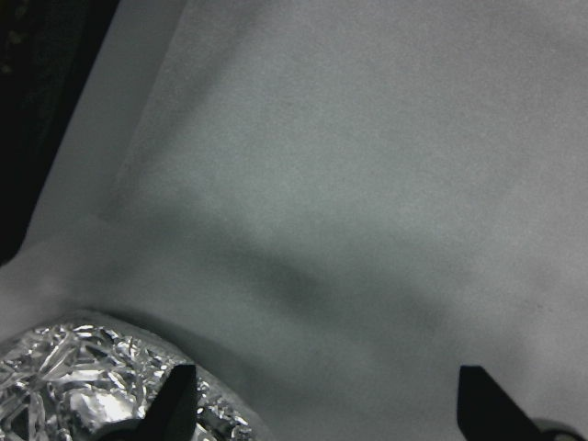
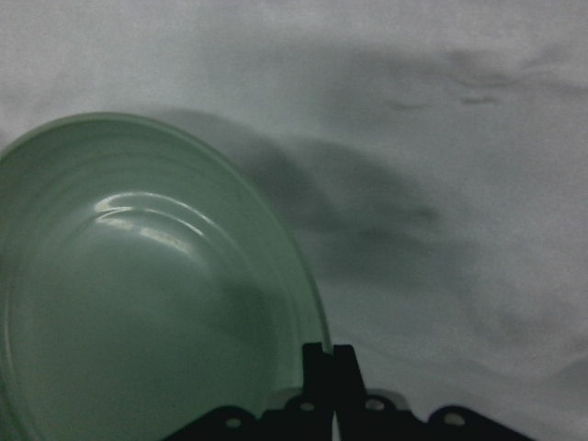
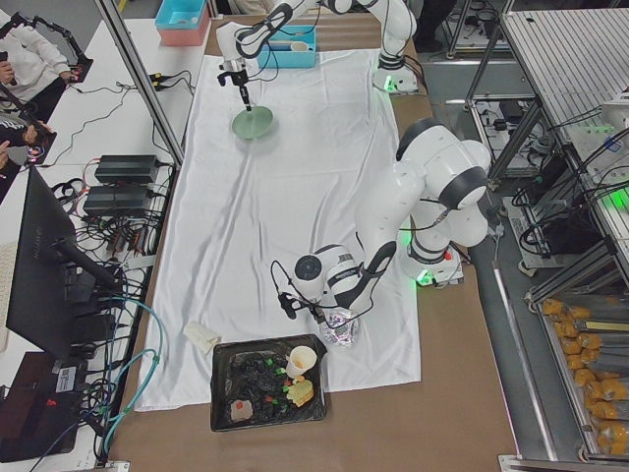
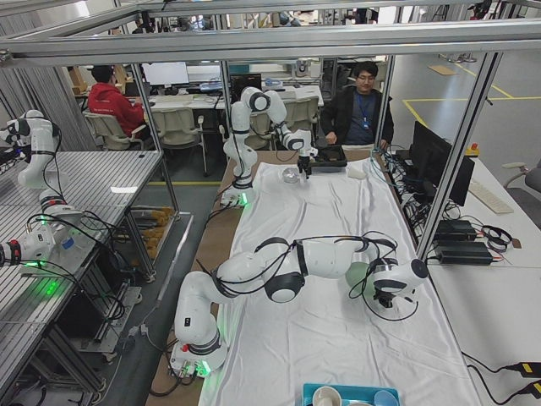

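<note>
A green plate (image 3: 252, 128) is held up over the far end of the white cloth by my right gripper. My right gripper is at its rim, fingertips together, shut on it. My left gripper stands open low over the cloth, with a crinkled foil object (image 1: 92, 386) below and beside it; that object (image 3: 340, 332) sits just by the left arm's tool in the camera left view.
A black tray (image 3: 226, 379) with a cup, food-like pieces and debris is at the near end. A folded cloth (image 3: 201, 334) lies beside it. Blue bins (image 4: 351, 391) stand beyond the right arm. The middle of the white cloth is clear.
</note>
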